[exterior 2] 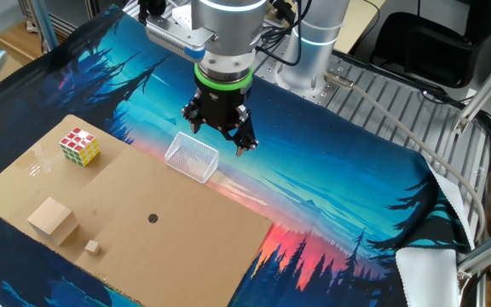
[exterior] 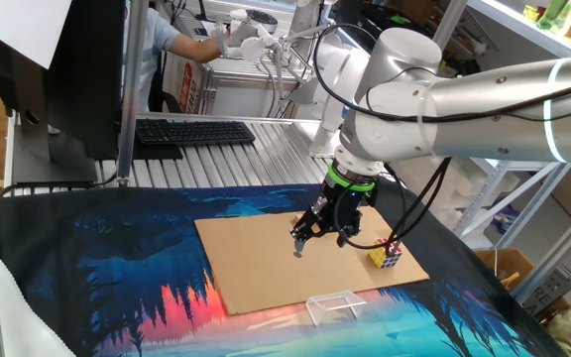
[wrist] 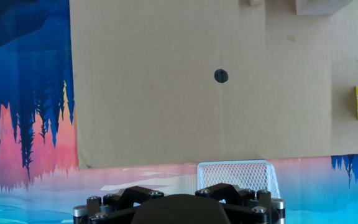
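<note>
Above the mat, my gripper (exterior 2: 217, 139) hangs open, its two fingers spread apart and nothing between them. In the wrist view the finger linkages (wrist: 138, 194) show along the bottom edge. A small black disc (wrist: 221, 76) lies flat on the cardboard sheet (wrist: 148, 112), ahead of the gripper and away from it. The little white mesh goal (exterior 2: 192, 158) stands at the cardboard's edge, close to the gripper in exterior view 2. On the same sheet are a Rubik's cube (exterior 2: 79, 147), a larger wooden block (exterior 2: 53, 221) and a small wooden cube (exterior 2: 92, 247).
A colourful landscape mat (exterior 2: 331, 205) covers the table beneath the cardboard. Bare cardboard surrounds the disc. Behind the mat, a keyboard (exterior: 194, 132) and a monitor (exterior: 53, 89) sit on the slatted metal surface. Cables (exterior: 434, 198) loop down beside the arm.
</note>
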